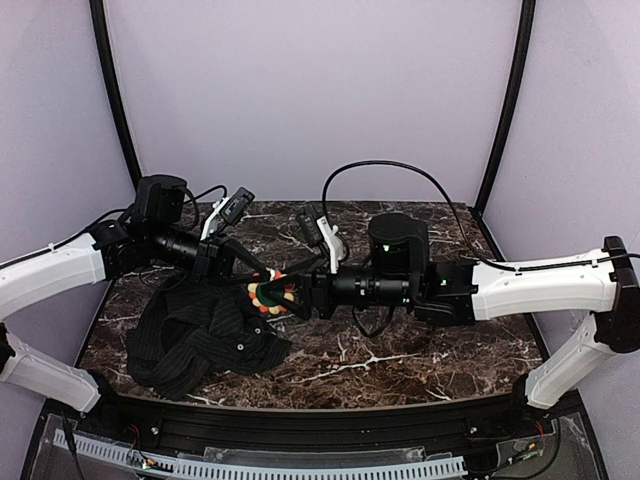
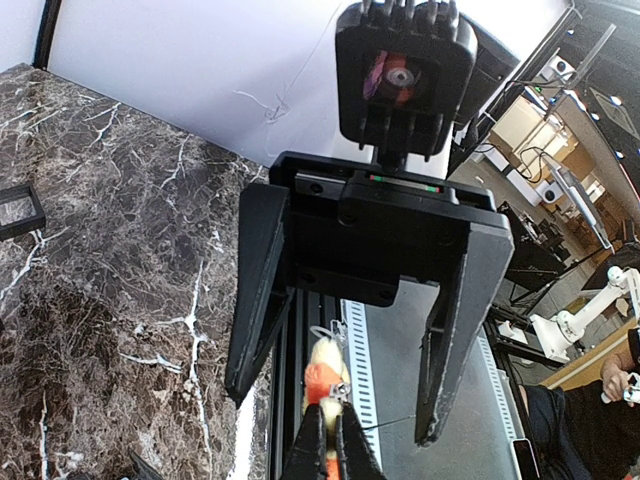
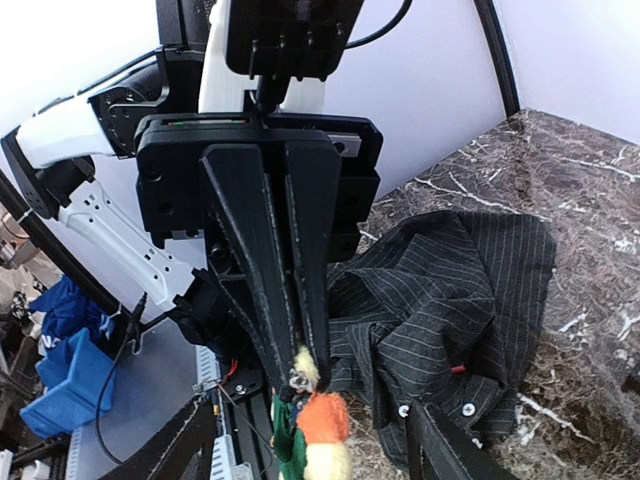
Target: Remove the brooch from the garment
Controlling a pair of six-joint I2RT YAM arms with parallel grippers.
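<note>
A felt flower brooch (image 1: pixel 270 300), green-centred with orange and cream petals, hangs in the air between the arms. My left gripper (image 1: pixel 262 278) is shut on its edge by the metal pin; in the right wrist view the brooch (image 3: pixel 323 435) dangles below those closed fingers. My right gripper (image 1: pixel 290 285) stands part open around the brooch, its fingers either side of it in both wrist views; I see no grip by it. The dark pinstriped garment (image 1: pixel 200 340) lies crumpled on the table at the left.
The marble table (image 1: pixel 420 360) is clear at the centre front and right. A small black frame (image 2: pixel 20 210) lies on it in the left wrist view. The white back wall stands behind.
</note>
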